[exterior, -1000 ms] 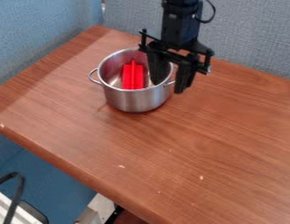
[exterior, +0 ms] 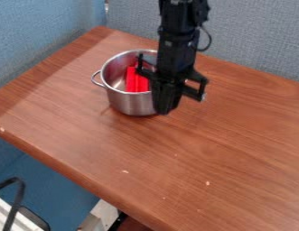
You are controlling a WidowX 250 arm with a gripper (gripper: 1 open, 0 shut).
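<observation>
A steel pot [exterior: 123, 97] with side handles stands on the wooden table [exterior: 176, 171], holding red bar-shaped objects [exterior: 135, 79] inside. My black gripper [exterior: 163, 101] hangs low at the pot's right side, its body over the rim and hiding part of the pot. Nothing shows clearly between its fingers, and it looks shut, though the dark parts overlap.
The table's right and front are clear. Grey-blue padded walls bound the back and left. Beyond the table's front-left edge lie a black cable and white gear on the floor.
The arm has moved left from right of the pot, now covering more of its right side. The pot has not visibly moved.
</observation>
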